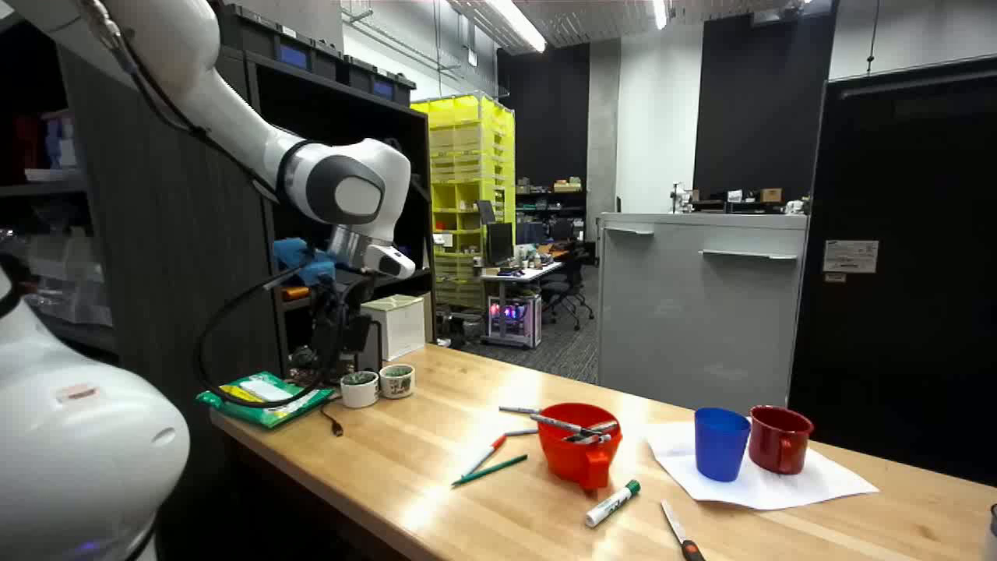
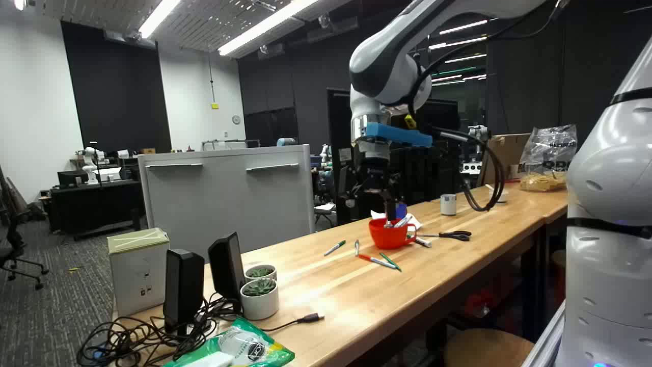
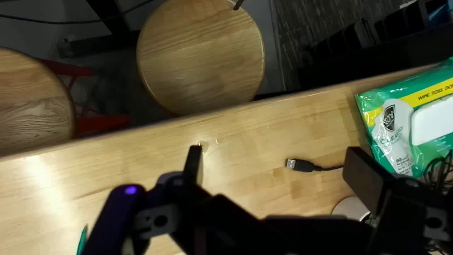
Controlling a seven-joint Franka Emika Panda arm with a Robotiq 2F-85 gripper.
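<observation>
In the wrist view my gripper stands open, its two dark fingers (image 3: 193, 165) wide apart and nothing between them. It hangs above bare table near the edge. Between and below the fingers, a black USB plug (image 3: 302, 165) lies on the wood. The red cup (image 1: 575, 458), holding several pens, stands at mid-table, well away from the gripper in exterior view 1. Around it lie a green-capped marker (image 1: 613, 503), a red-and-white pen (image 1: 486, 453) and a green pen (image 1: 490, 469). A blue cup (image 1: 721, 445) and dark red mug (image 1: 781, 440) stand on white paper (image 1: 832, 477).
Two small potted plants (image 2: 260, 298), two black speakers (image 2: 183, 287), tangled cables (image 2: 140, 336) and a green wipes pack (image 3: 403, 127) crowd one table end. Scissors (image 2: 455, 235) and a white mug (image 2: 449, 204) sit farther along. Wooden stools (image 3: 199, 55) are below the edge.
</observation>
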